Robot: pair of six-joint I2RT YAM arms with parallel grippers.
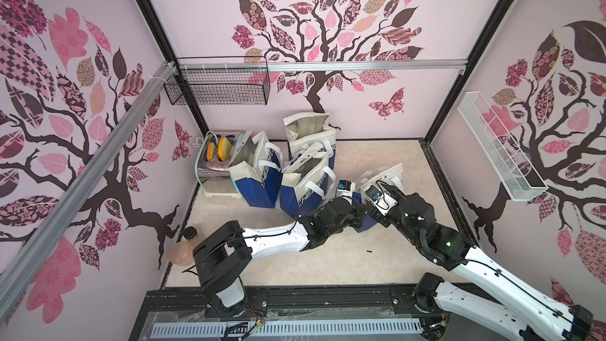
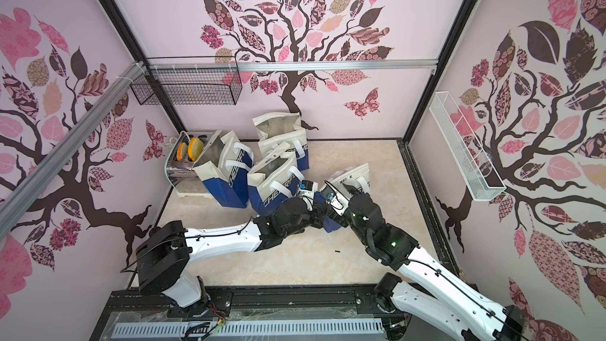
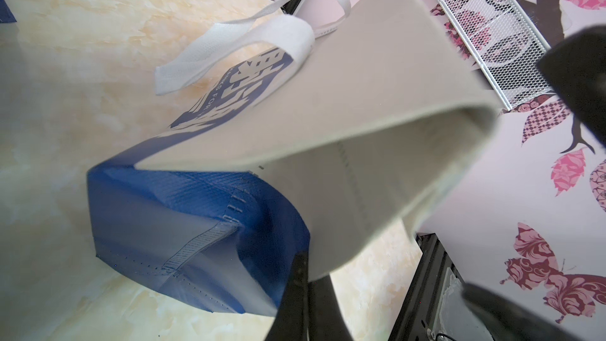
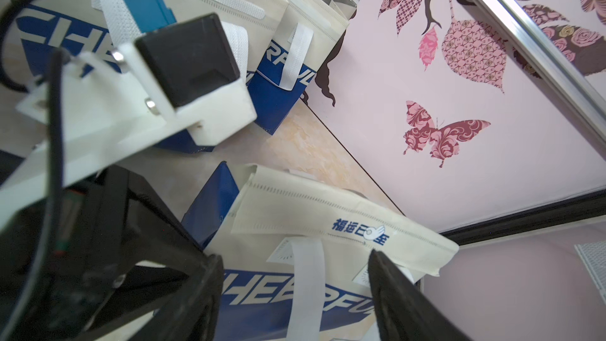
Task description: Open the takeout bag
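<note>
A blue and cream takeout bag (image 2: 353,176) with white strap handles leans on the counter right of centre, its cream top folded over. In the left wrist view it fills the middle (image 3: 378,75); my left gripper is shut at its near side, where blue meets cream. My right gripper stands open over the printed face of the bag (image 4: 341,227), a white handle between its fingertips in that view; whether it touches cannot be told.
Several other bags (image 1: 255,173) stand at the back left beside a rack (image 1: 217,183). A wire basket (image 1: 214,85) hangs above; a white mesh basket (image 1: 502,145) is on the right wall. The counter's front (image 1: 391,265) is mostly clear.
</note>
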